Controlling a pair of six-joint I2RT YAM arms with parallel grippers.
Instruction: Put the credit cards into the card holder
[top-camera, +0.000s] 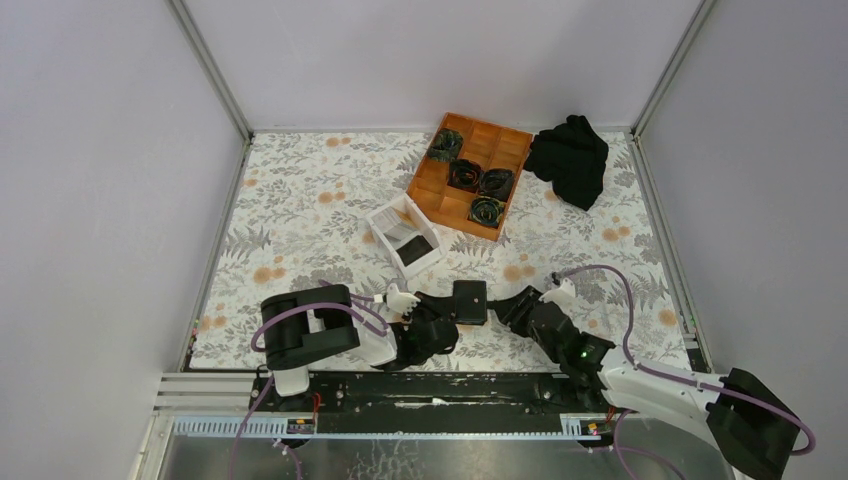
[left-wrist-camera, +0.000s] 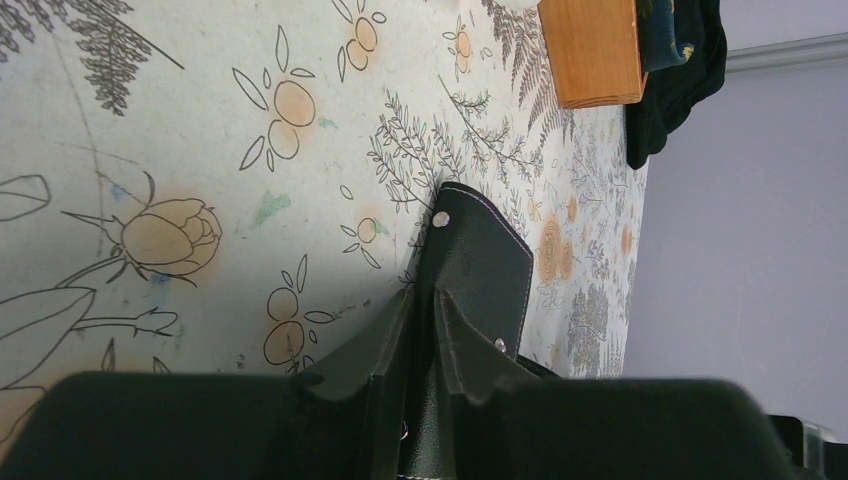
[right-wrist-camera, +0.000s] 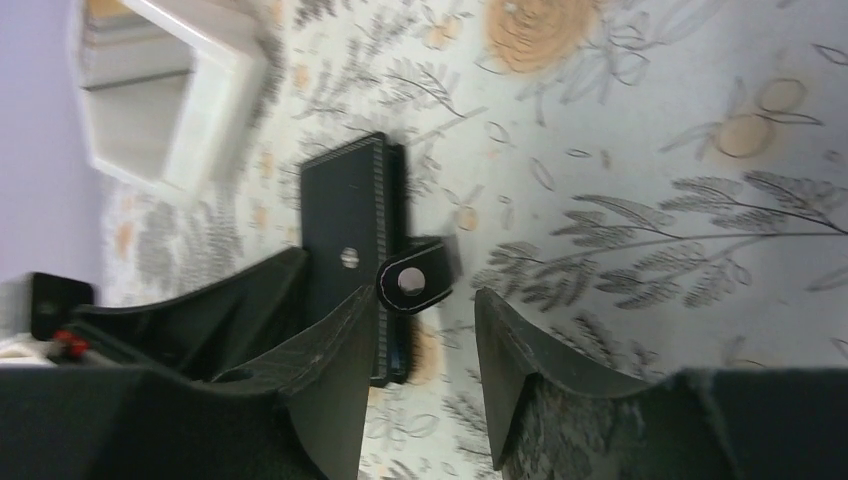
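A black leather card holder with snap studs lies at the front middle between both grippers. In the left wrist view, my left gripper has its fingertips close together on the edge of the holder; whether it grips is unclear. In the right wrist view, my right gripper has its fingers apart around a small black flap with a stud, beside the holder's body. No cards can be made out clearly.
A white box stands behind the holder, with a wooden compartment tray of coiled dark items beyond it. A black cloth lies at back right. The table's left part is clear.
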